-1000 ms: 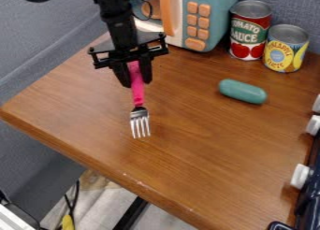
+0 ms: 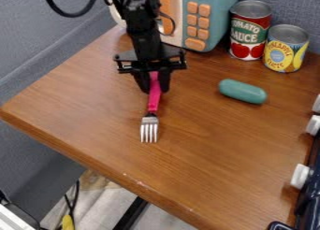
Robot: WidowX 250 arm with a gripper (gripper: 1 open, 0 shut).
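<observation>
My black gripper [image 2: 152, 82] hangs over the back-middle of the wooden table [image 2: 100, 131], closed on the handle of a fork [image 2: 150, 128]. The fork has a pink handle and silver tines that point toward the table's front. Whether the tines touch the tabletop I cannot tell.
A teal toy microwave [image 2: 205, 21], a sauce can [image 2: 249, 32] and a yellow can [image 2: 285, 50] stand at the back. A teal cylinder [image 2: 241, 91] lies to the right of the fork. A dark appliance with white knobs [image 2: 305, 192] is at the right edge. The left and front tabletop is clear.
The gripper has moved to the right with the fork in it, and the fork's tines have shifted slightly right and toward the front.
</observation>
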